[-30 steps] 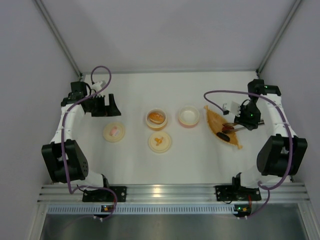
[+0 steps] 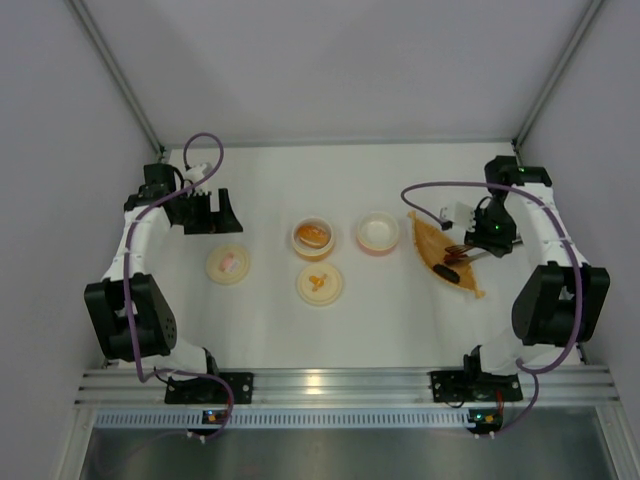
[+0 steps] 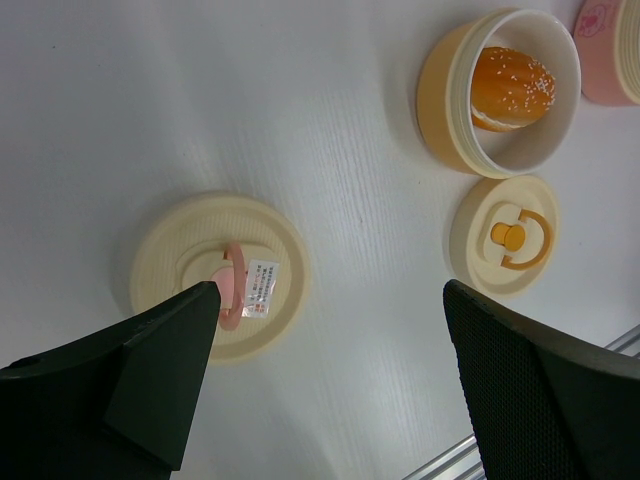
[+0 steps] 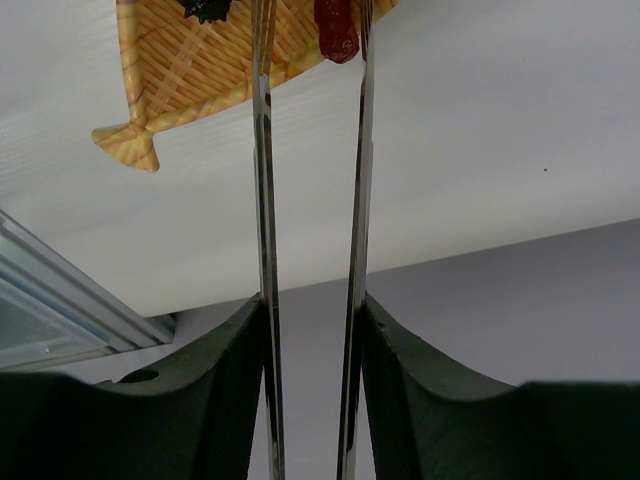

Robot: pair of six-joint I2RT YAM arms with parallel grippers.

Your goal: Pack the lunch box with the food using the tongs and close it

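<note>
A yellow container [image 2: 301, 250] holds a sesame bun [image 3: 510, 88]; a pink-based container [image 2: 376, 232] stands right of it. A cream lid with pink handle [image 3: 170, 265] and one with orange handle [image 2: 328, 291] lie nearby. My left gripper is open above the pink-handled lid, nothing between its fingers. At the woven yellow basket [image 2: 430, 242], my right gripper has its long fingers either side of a reddish item [image 4: 338, 38], open; contact is unclear. A dark item [image 2: 446, 272] lies in the basket.
The back and front centre of the white table are clear. Metal rails [image 2: 320, 375] run along the front edge, and walls close in the sides and back.
My right arm has shifted very slightly at the basket. The left arm and the containers look unchanged.
</note>
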